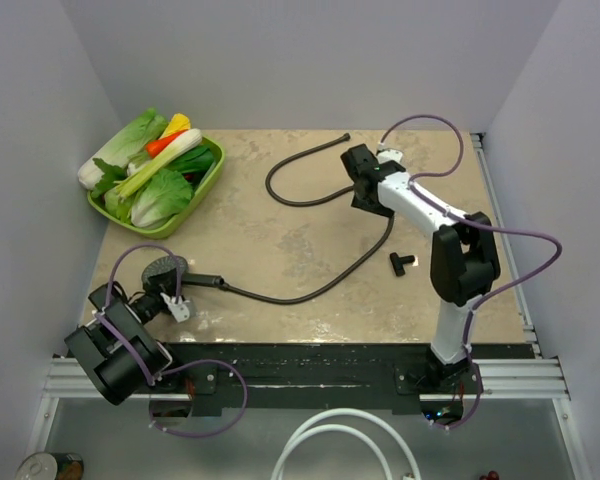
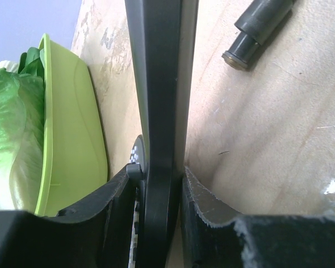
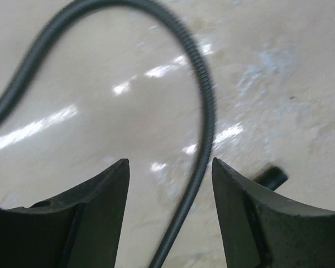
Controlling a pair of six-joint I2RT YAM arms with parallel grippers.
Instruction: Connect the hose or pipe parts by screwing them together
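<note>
The dark hose (image 1: 300,298) runs from near the shower head (image 1: 165,266) round the middle of the table, under my right gripper, and back to a free end at the rear. My left gripper has its fingers on the shower handle (image 2: 164,67); beside it lies a hose end (image 2: 248,42) with a fitting, apart from the handle in that view. My right gripper is open above the hose (image 3: 206,111), nothing between its fingers. A black T-shaped fitting (image 1: 398,264) lies right of the hose.
A green basket of vegetables (image 1: 208,190) stands at the back left, beside my left gripper's view. Free table surface (image 1: 290,250) lies between the hose runs. Walls bound the sides and back.
</note>
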